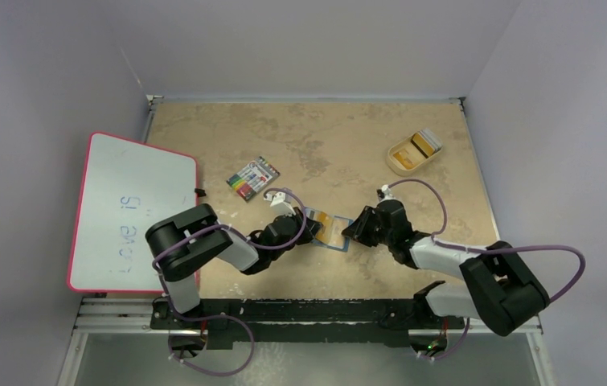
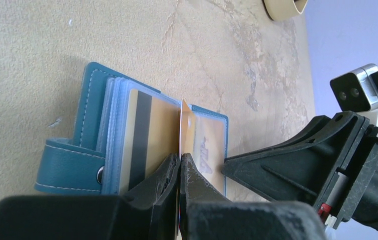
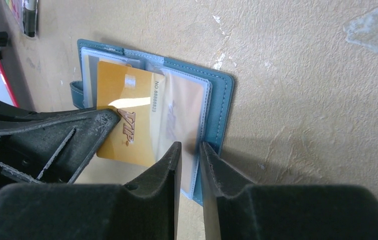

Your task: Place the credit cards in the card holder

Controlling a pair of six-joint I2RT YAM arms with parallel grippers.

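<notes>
The blue card holder (image 1: 338,247) lies open on the table between both arms, its clear sleeves (image 2: 121,107) facing up. My left gripper is shut on a gold card, gripped by its edge and seen edge-on in the left wrist view. The card lies at a slant over the clear sleeve; how far it is inside cannot be told. Another gold card with a dark stripe (image 2: 141,135) sits in the left-hand sleeve. At the holder's right side, my right gripper is part open, its fingertips around the sleeve's edge, with no firm grip showing.
A tan box (image 1: 400,167) with several more cards stands at the back right. A pack of coloured pens (image 1: 253,178) lies behind my left arm, and a whiteboard (image 1: 133,213) fills the left side. The table's back middle is clear.
</notes>
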